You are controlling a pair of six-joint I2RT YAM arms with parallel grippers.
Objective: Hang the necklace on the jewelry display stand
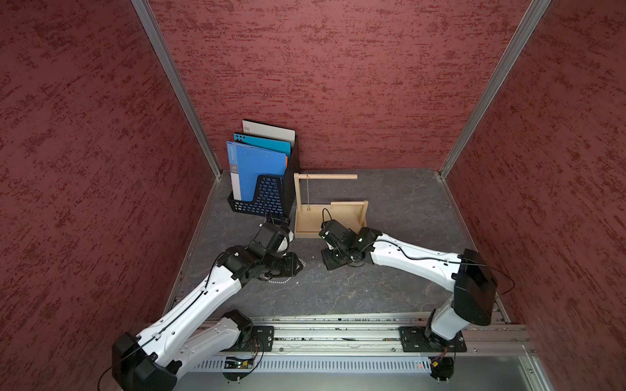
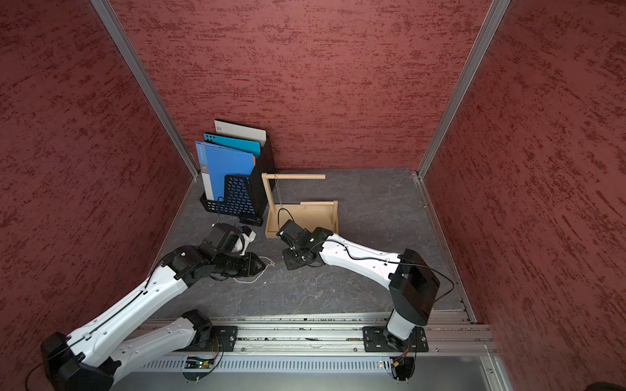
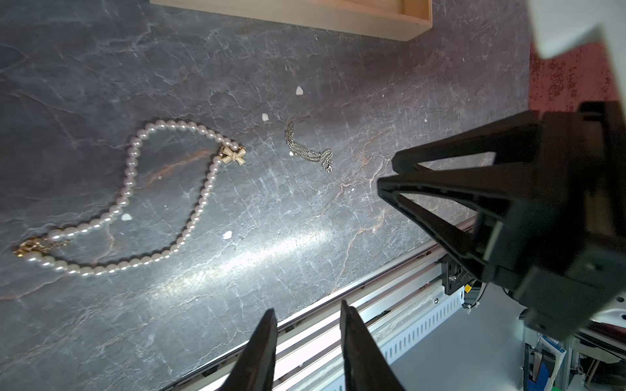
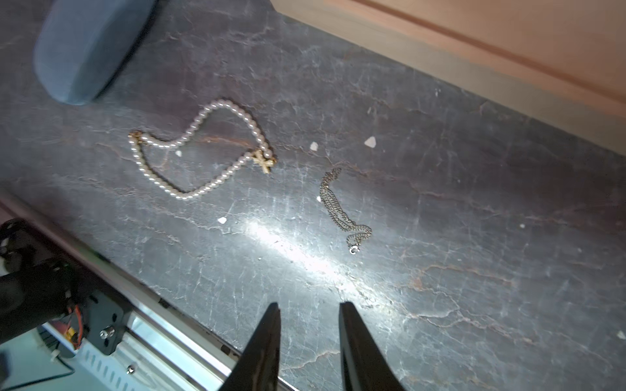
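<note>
The wooden display stand (image 1: 331, 176) has a post, a horizontal bar and a shallow tray; one thin chain (image 1: 308, 193) hangs from its bar. In front of it, a pearl necklace (image 3: 130, 170) with a gold bow lies in a loop on the table. A thin silver chain (image 4: 337, 209) lies bunched to the right of the pearls. My left gripper is open and empty above the table. My right gripper also has its fingers apart with nothing between them; the silver chain lies beyond its tips.
A black file holder (image 1: 287, 189) with blue and white folders stands behind the left arm. A rounded blue-grey object (image 4: 91, 52) rests near the pearls. Both arms are close together in front of the stand; the table's right side is clear.
</note>
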